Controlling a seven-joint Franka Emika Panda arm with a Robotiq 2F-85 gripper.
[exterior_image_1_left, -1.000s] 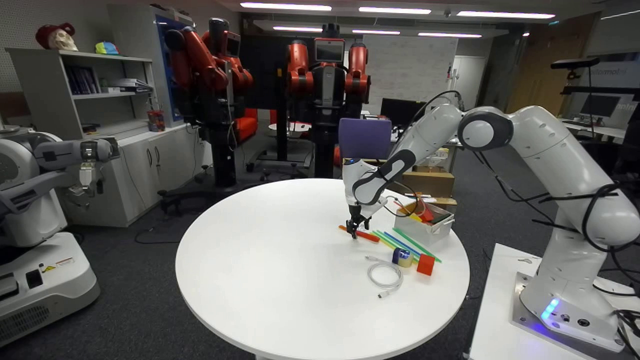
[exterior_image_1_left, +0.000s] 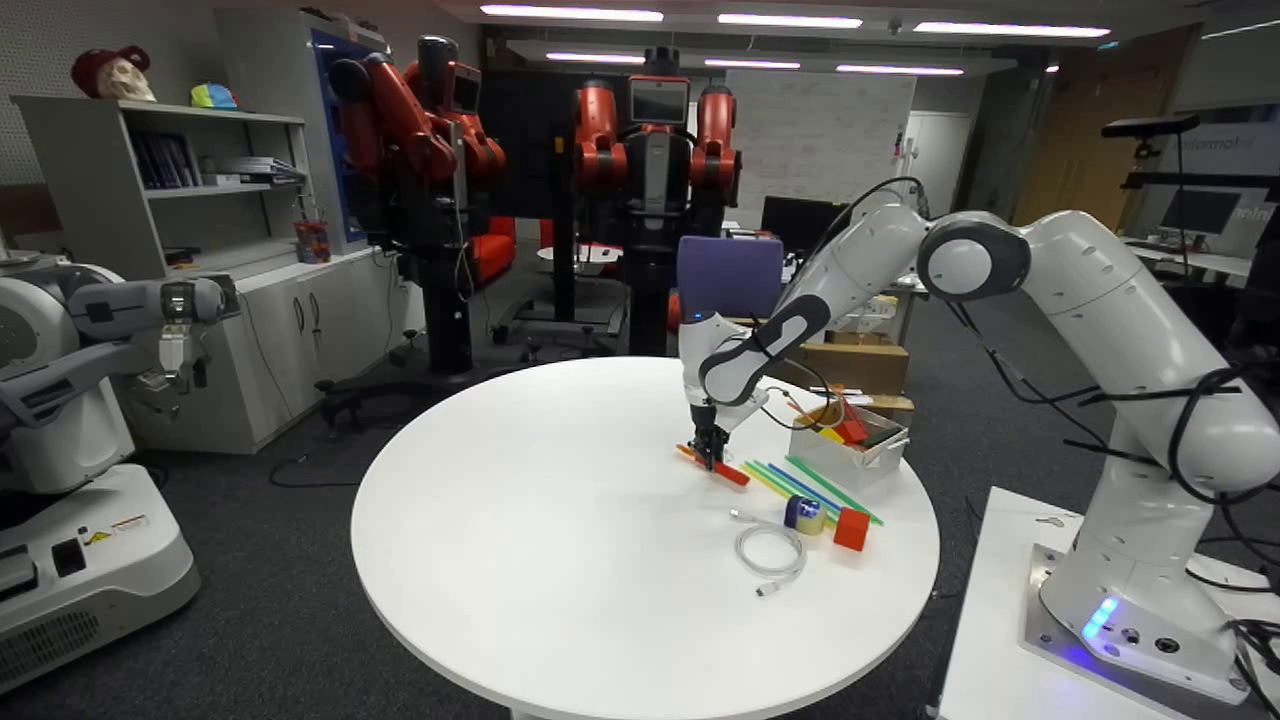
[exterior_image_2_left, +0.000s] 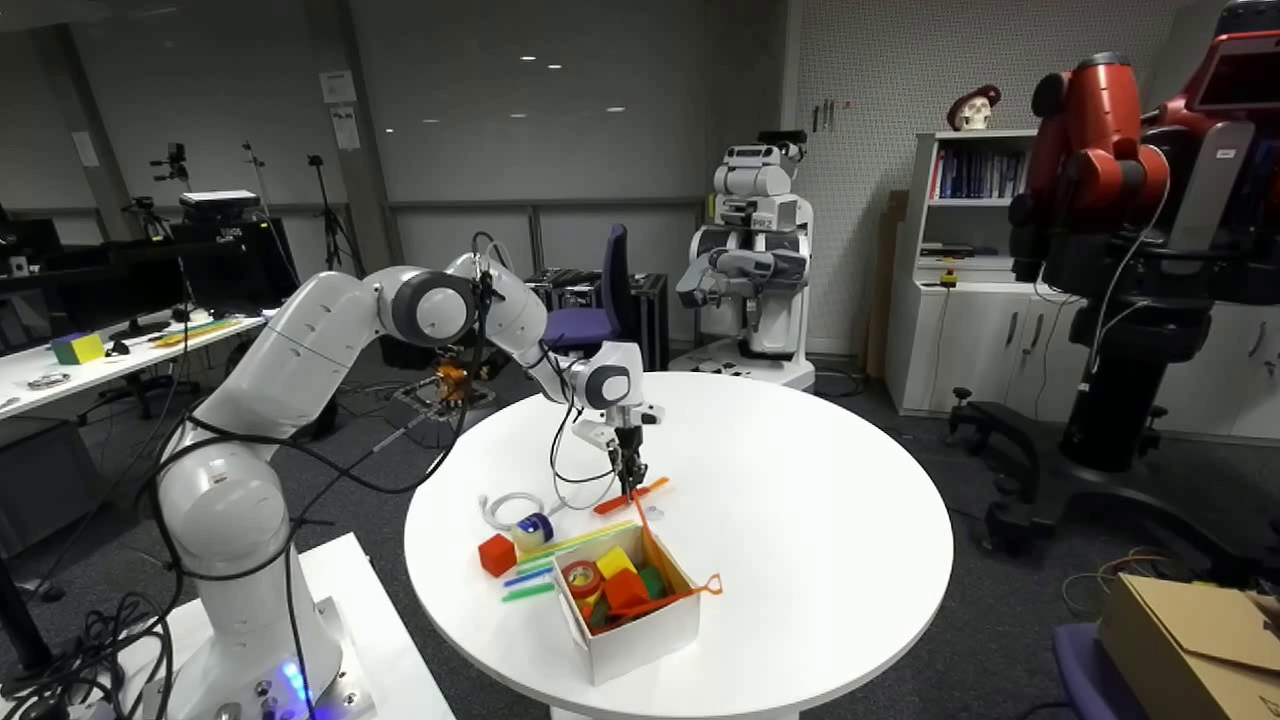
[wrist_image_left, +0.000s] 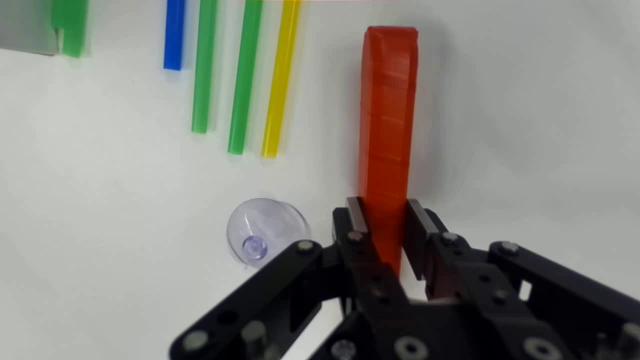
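A long red-orange tool (wrist_image_left: 388, 120) with a faceted handle runs between my gripper's two finger pads in the wrist view. My gripper is shut on it, one pad against each side. From the first exterior view, the gripper (exterior_image_1_left: 710, 461) is low over the white table, and the tool's red handle (exterior_image_1_left: 731, 474) points toward the front right. Its thinner orange end (exterior_image_2_left: 653, 486) sticks out on the other side in the second exterior view. How far the tool is off the table, if at all, I cannot tell.
Beside the gripper lies a clear suction cup (wrist_image_left: 267, 231). Green, blue and yellow sticks (exterior_image_1_left: 794, 480), a tape roll (exterior_image_1_left: 805, 515), a red cube (exterior_image_1_left: 851, 528) and a coiled white cable (exterior_image_1_left: 769, 550) are nearby. A filled white box (exterior_image_2_left: 642, 636) stands close. The table's left side is clear.
The gripper, apart on either side of the tool a second ago, has closed on it. The wrist has turned slightly, and the red handle has shifted a little left.
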